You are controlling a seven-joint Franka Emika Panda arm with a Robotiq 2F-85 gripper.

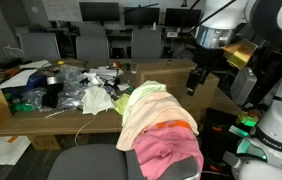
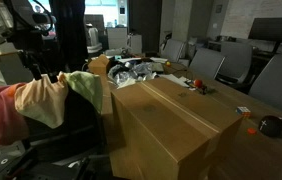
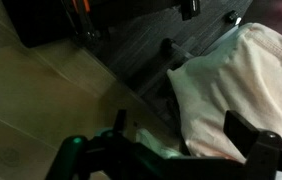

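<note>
In exterior view 1, a pale peach cloth [image 1: 153, 112] and a pink-red cloth [image 1: 167, 150] drape over a dark seat or chair, with a pale yellow-green cloth [image 1: 144, 90] behind. The peach cloth [image 3: 226, 90] fills the right side of the wrist view, while a bit of the green cloth [image 3: 156, 145] shows near the bottom. My gripper is open, its dark fingers wide apart and nothing held between them. From exterior view 2, the green cloth [image 2: 85, 87] hangs at the right of the peach cloth [image 2: 43, 102], below the arm.
A cluttered wooden table [image 1: 56, 124] holds plastic bags, a white cloth [image 1: 94, 101] and small items. A large brown cardboard-like box [image 2: 166, 125] stands beside the cloths. Grey office chairs [image 1: 91, 44] line the back.
</note>
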